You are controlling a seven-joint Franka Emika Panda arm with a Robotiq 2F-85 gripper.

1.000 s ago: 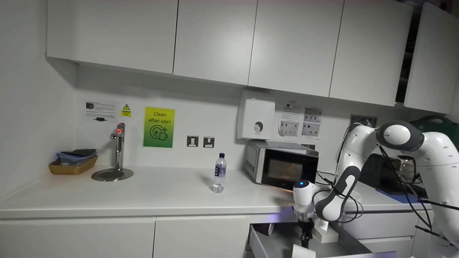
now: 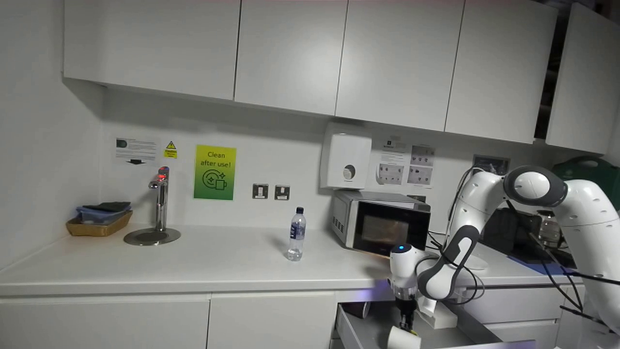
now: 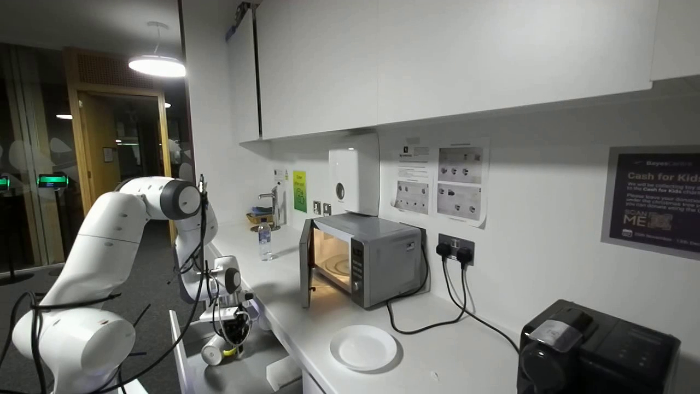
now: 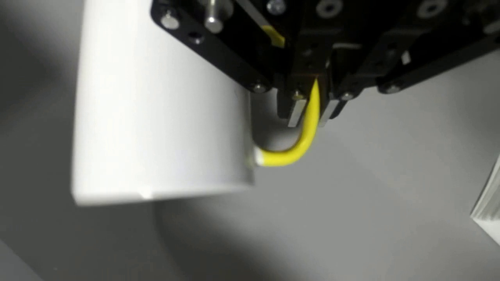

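A white mug [image 4: 159,107] with a yellow handle [image 4: 281,158] lies on its side in or just over the open drawer [image 2: 372,325]. My gripper points down into the drawer, its fingers set close on either side of the handle. Little or no gap shows between the handle and the finger pads; whether they press on it I cannot tell. Exterior view 2 shows the mug [image 3: 213,351] beside my gripper, with a shadow beneath it. Part of the mug is cut off by the frame in exterior view 1.
A dark cup [image 2: 359,309] and a white block-shaped object [image 2: 443,317] share the drawer. Above it, the counter edge [image 2: 261,286] is close to my arm. On the counter stand a water bottle [image 2: 296,235], a microwave [image 3: 394,262] with its door open, and a white plate [image 3: 362,348].
My arm and gripper have shifted slightly left and up in exterior view 1. The mug has moved the same way with them, and a bit of yellow now shows beside it.
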